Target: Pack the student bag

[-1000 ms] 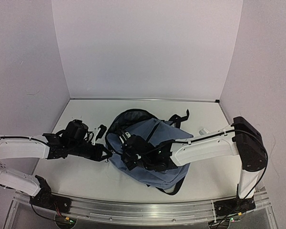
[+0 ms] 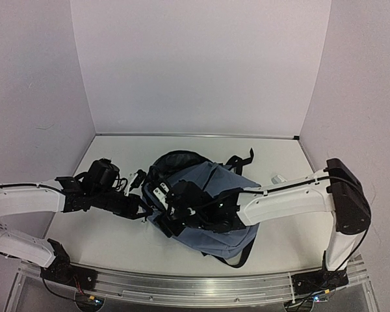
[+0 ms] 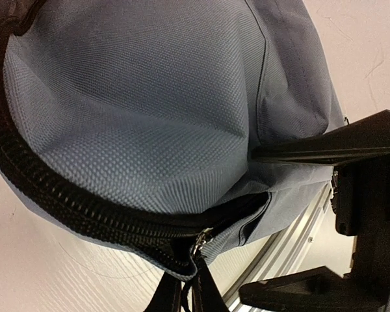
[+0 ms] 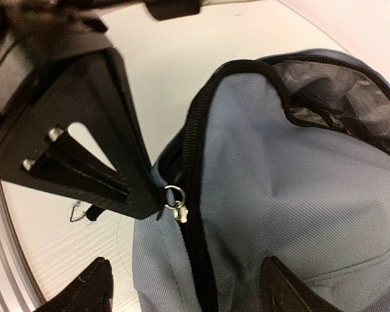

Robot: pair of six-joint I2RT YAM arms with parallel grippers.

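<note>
The blue-grey bag (image 2: 224, 244) lies on the table with its dark-lined mouth (image 4: 344, 91) gaping at the far side. Along the opening's edge runs a black zipper (image 4: 194, 149), its metal slider (image 4: 181, 212) at the near left. My left gripper is shut on that slider's black pull strap. My right gripper stands open over the zipper track, one finger on each side of it and nothing clamped. In the left wrist view, its fingers (image 3: 338, 143) reach in from the right.
Black straps (image 2: 242, 161) stick out behind the bag, and another strap (image 2: 240, 260) curves along its near right side. A small white item (image 2: 277, 179) shows partly behind the right arm. Bare table (image 2: 94, 244) lies at the left front.
The left arm and the bag have hardly moved.
</note>
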